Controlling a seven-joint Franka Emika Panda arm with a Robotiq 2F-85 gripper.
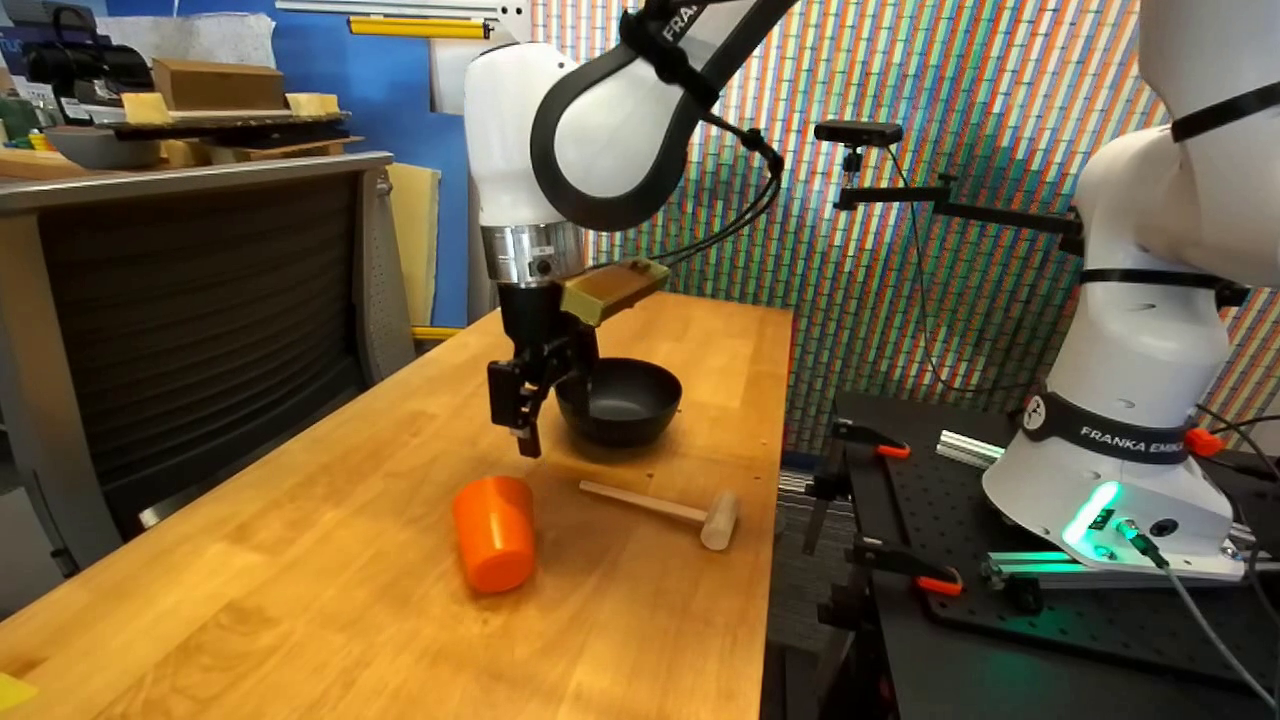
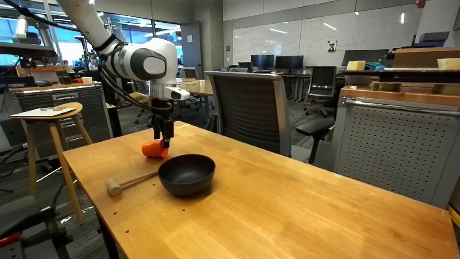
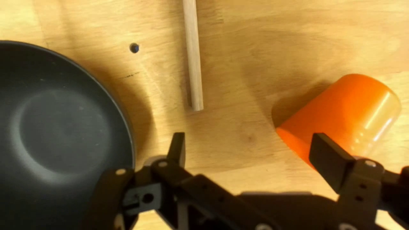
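Note:
An orange cup lies tipped on its side on the wooden table. In the wrist view the cup is at the right, its rim end partly hidden behind one of the fingers. My gripper hangs above the table, apart from the cup in exterior view 1. Its fingers are spread wide, and bare tabletop shows in the gap. A black bowl stands upright and looks empty; the wrist view has the bowl at the left. Near it lies a wooden mallet, its handle between bowl and cup.
The table is clear over its wide part beyond the bowl in exterior view 2. An office chair stands close to the table's edge. My white arm base is off to the right in exterior view 1.

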